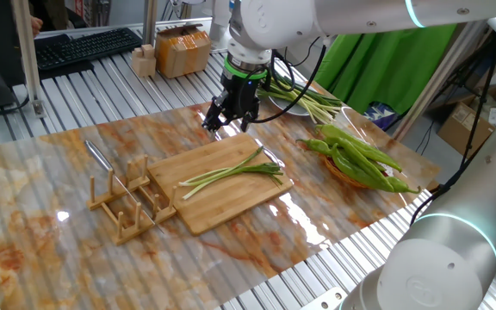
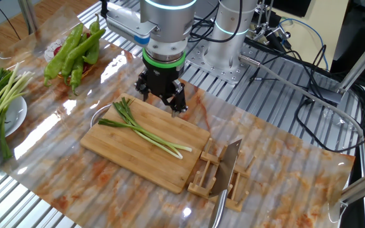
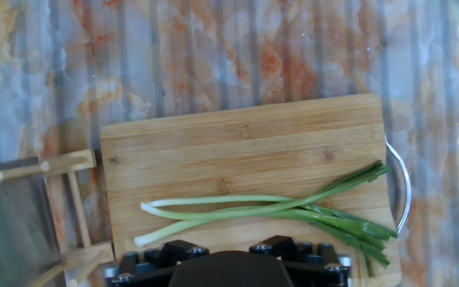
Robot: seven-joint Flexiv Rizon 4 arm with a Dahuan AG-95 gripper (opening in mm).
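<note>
Spread wide and empty, my gripper is open above the far edge of the wooden cutting board. Its fingers show at the bottom of the wrist view, over the board. A small bunch of green onions lies across the board, apart from the fingers, white ends toward the rack. The wooden peg rack stands beside the board's short end. A knife rests in it, with its broad blade among the pegs and its metal handle sticking out.
Long green peppers fill a basket past the board's other end. More green onions lie on a white plate. A cardboard box and a keyboard sit behind the marbled tabletop, whose front is mostly clear.
</note>
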